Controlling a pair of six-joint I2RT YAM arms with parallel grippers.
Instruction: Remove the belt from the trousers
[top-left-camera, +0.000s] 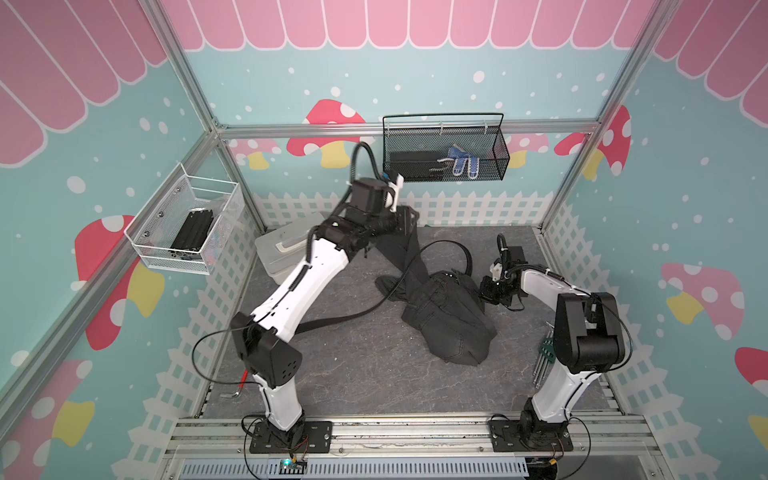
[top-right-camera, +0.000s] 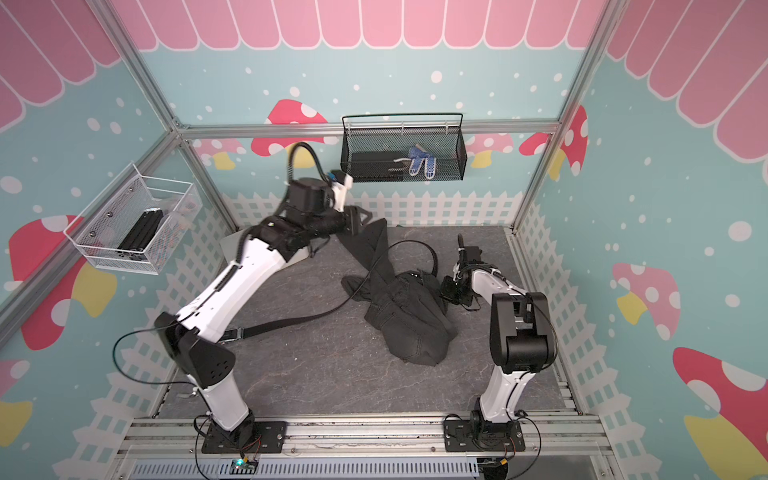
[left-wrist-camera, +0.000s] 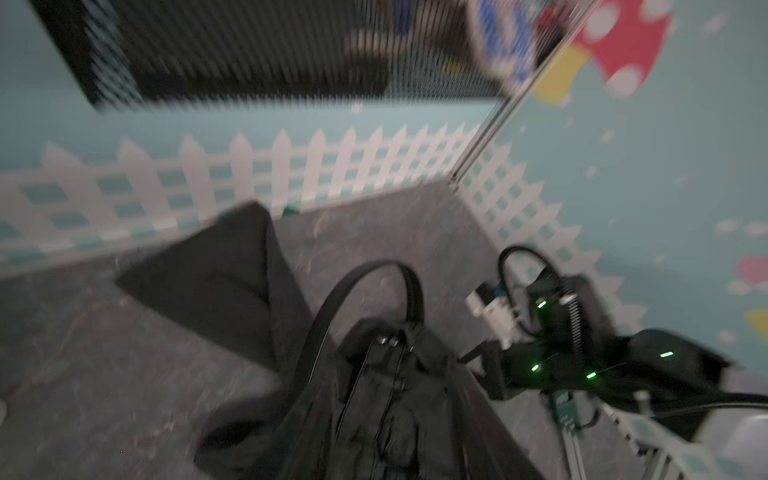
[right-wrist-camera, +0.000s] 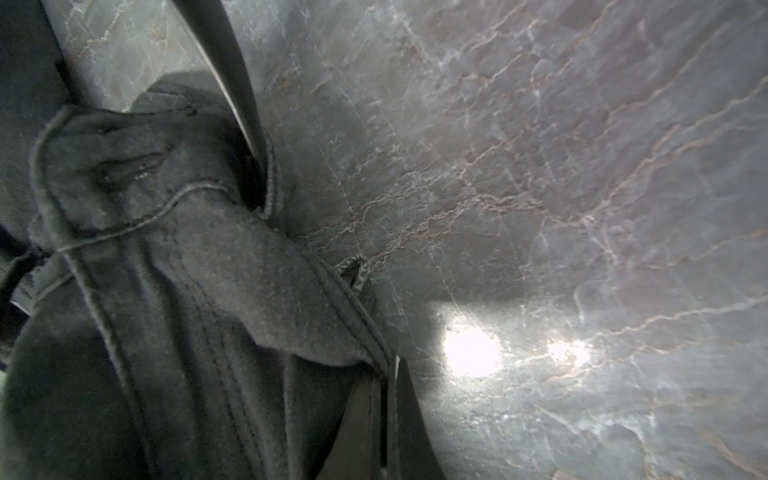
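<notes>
The black trousers (top-left-camera: 454, 320) lie bunched on the floor, one leg (top-right-camera: 368, 240) stretching toward the back wall. A black belt (top-right-camera: 296, 321) trails left to its buckle (top-right-camera: 232, 334); its other part arches up behind the waistband and enters the loops at the right side. In the right wrist view the belt (right-wrist-camera: 228, 68) goes in under the waistband. My right gripper is shut on the edge of the trousers (right-wrist-camera: 216, 280). My left gripper (top-left-camera: 412, 216) is open, high over the trouser leg; its fingers show in the left wrist view.
A grey case (top-left-camera: 280, 248) sits at the back left, partly behind my left arm. A black mesh basket (top-left-camera: 408, 166) hangs on the back wall, a white wire basket (top-left-camera: 192, 248) on the left. Tools (top-left-camera: 544, 356) lie right. Front middle floor is clear.
</notes>
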